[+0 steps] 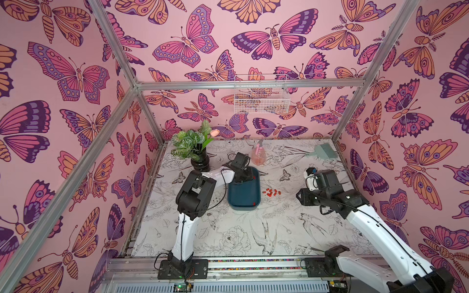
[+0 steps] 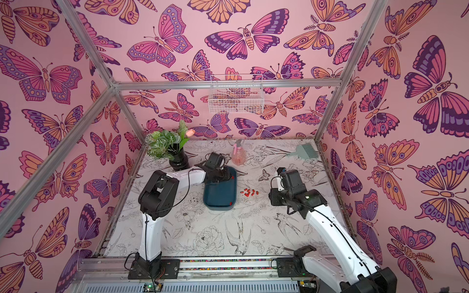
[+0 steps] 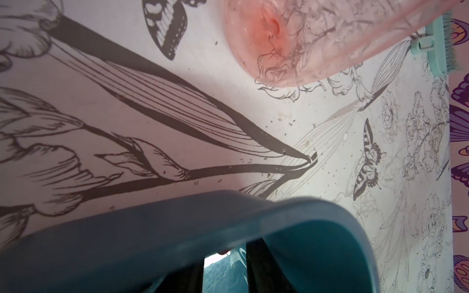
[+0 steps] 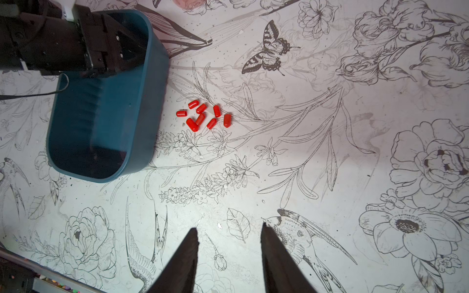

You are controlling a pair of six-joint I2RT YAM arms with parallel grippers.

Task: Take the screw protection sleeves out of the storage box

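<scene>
The dark blue storage box point(image 1: 242, 195) stands mid-table. One red sleeve point(image 1: 254, 204) lies in its near right corner, another red sleeve point(image 1: 253, 177) towards the far end beside my left gripper. Reaching down into the far part of the box, my left gripper has its fingers apart; a speck of red shows near the gap, mostly hidden by the box wall. I cannot tell whether it is a sleeve between them. Several red sleeves point(image 4: 200, 118) lie loosely on the table right of the box. My right gripper hangs open and empty over bare table.
A pink transparent bottle point(image 1: 258, 155) stands behind the box. To its left is a potted plant point(image 1: 199, 160), close to my left arm. A pale green brush point(image 1: 325, 151) lies at the back right. Front table is clear.
</scene>
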